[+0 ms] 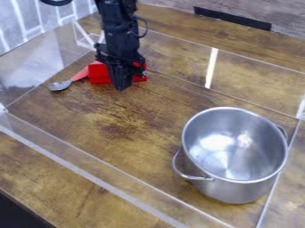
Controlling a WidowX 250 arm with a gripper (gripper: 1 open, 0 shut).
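My black gripper [120, 71] reaches down from the top of the view onto a red block [102, 73] at the upper left of the wooden table, covering much of it. Its fingertips are low at the block's front. It appears shut; whether anything is between its fingers cannot be seen clearly. A spoon [60, 85] with a red handle lies just left of the block.
A large steel pot [233, 160] with side handles stands at the lower right. Clear low walls border the work area. The middle of the table [119, 142] is bare.
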